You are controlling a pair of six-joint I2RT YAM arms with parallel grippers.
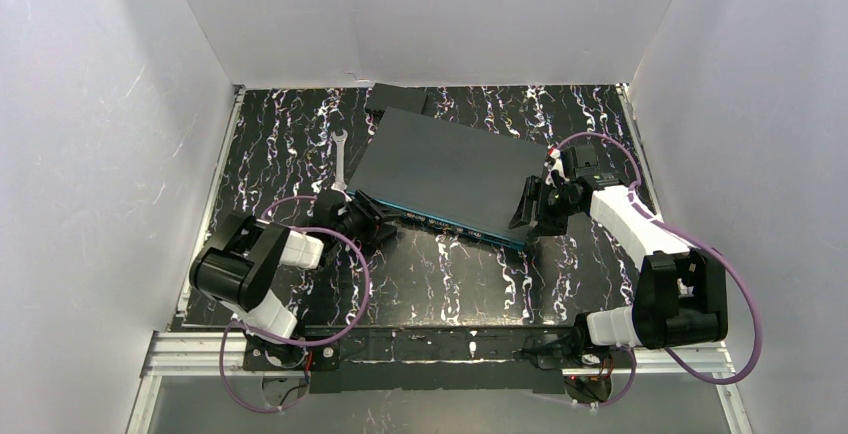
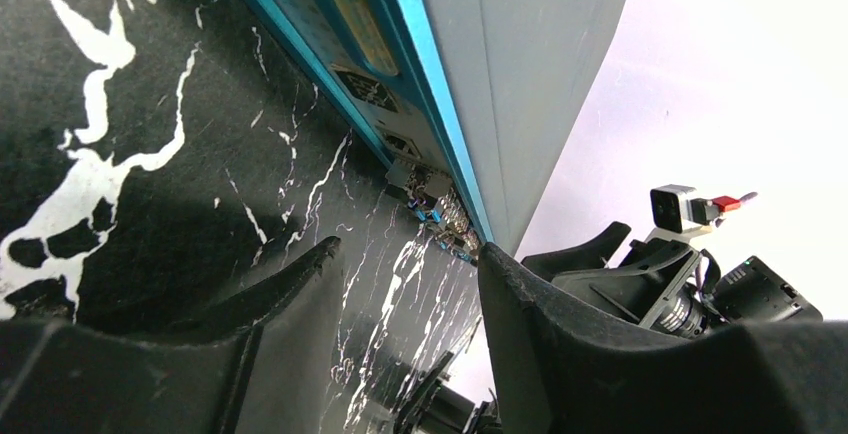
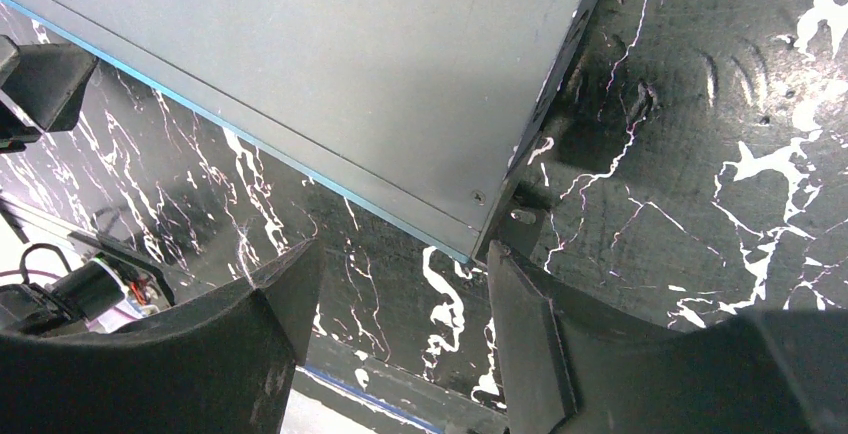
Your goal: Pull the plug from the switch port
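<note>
The dark switch [image 1: 450, 169] lies slanted on the table, its blue-edged front facing the near side. In the left wrist view, small metallic port parts with blue bits [image 2: 428, 194] jut from the switch front; which of them is the plug I cannot tell. My left gripper [image 1: 385, 222] stands open at the switch's left front corner, with empty space between its fingers. At the right end of the switch, my right gripper has its fingers spread around the line of the front corner. Whether they touch the switch is unclear.
A wrench [image 1: 340, 154] lies left of the switch, and a flat dark piece [image 1: 396, 97] sits behind it. Purple cables [image 1: 366, 284] loop along both arms. The marble table in front of the switch is clear.
</note>
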